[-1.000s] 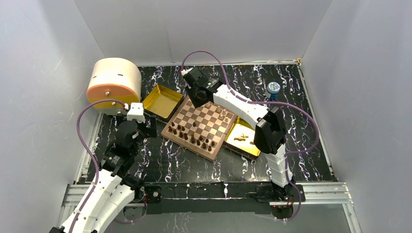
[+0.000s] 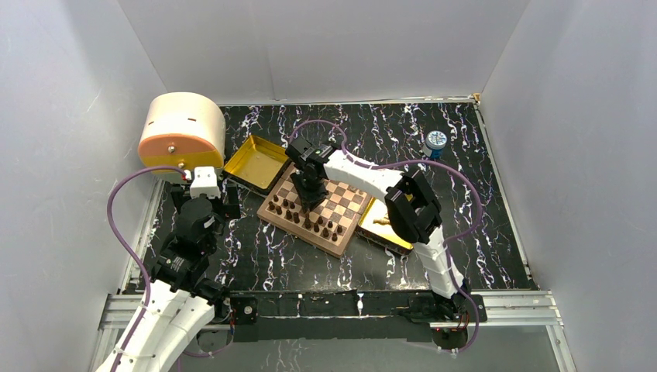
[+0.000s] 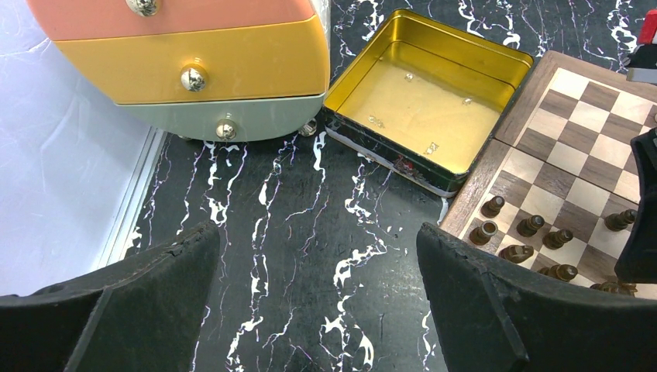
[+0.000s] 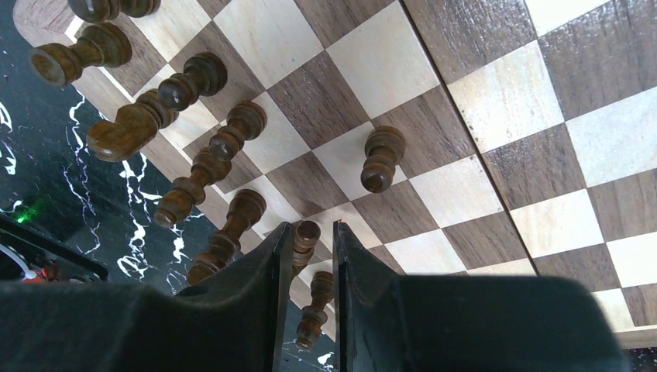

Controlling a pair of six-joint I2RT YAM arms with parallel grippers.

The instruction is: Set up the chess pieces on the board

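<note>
The wooden chessboard (image 2: 341,203) carries dark pieces standing in rows along its near edge. In the right wrist view one dark pawn (image 4: 383,159) stands apart from the rows, farther into the board. My right gripper is over the board, its fingers partly open and pointing down; a dark piece (image 4: 307,232) shows in the gap, though I cannot tell its height against the fingertips. Light pieces (image 2: 383,221) lie in the right-hand gold tray. Off the board's left side, my left gripper stands open above bare table, nothing between its fingers.
An empty gold tray (image 3: 434,93) sits left of the board, next to a rounded cabinet with drawers (image 2: 182,132). The right gold tray (image 2: 397,244) touches or nearly touches the board. A blue-lidded jar (image 2: 435,142) stands at the back right. Table front is clear.
My right gripper has come from the board's far corner toward the near dark rows, now covering the lone pawn in the top view. The left arm drew slightly left.
</note>
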